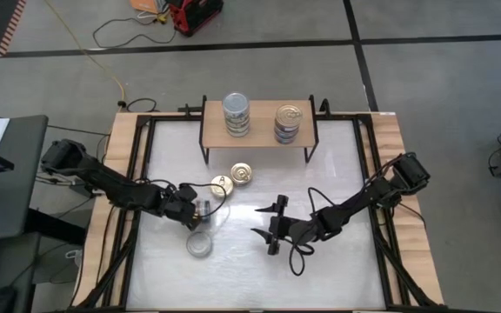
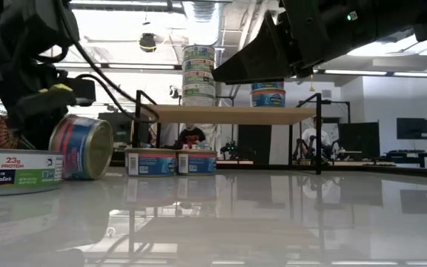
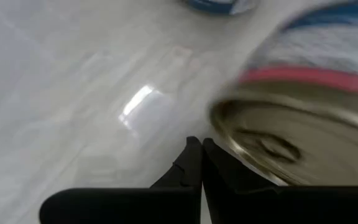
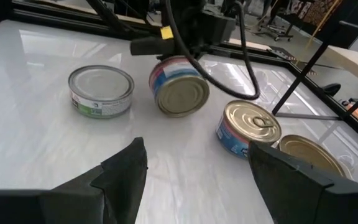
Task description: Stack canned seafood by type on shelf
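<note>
A blue-and-red can (image 2: 84, 147) lies on its side on the white table; its gold lid (image 4: 183, 97) faces the right wrist camera. Beside it, my left gripper is shut, its fingertips together with nothing between them and the can's rim just to their right. A green-and-white can (image 4: 101, 92) stands upright nearer the front. A blue can (image 1: 222, 186) and another blue can (image 1: 241, 174) stand side by side before the shelf. Over the table's right half, my right gripper is open and empty.
The wooden shelf (image 1: 268, 115) carries a taller stack of green-labelled cans (image 2: 199, 74) at left and a shorter stack of blue cans (image 2: 267, 97) at right. A black frame (image 1: 371, 209) borders the table. Bare table (image 1: 320, 269) spreads across the front right.
</note>
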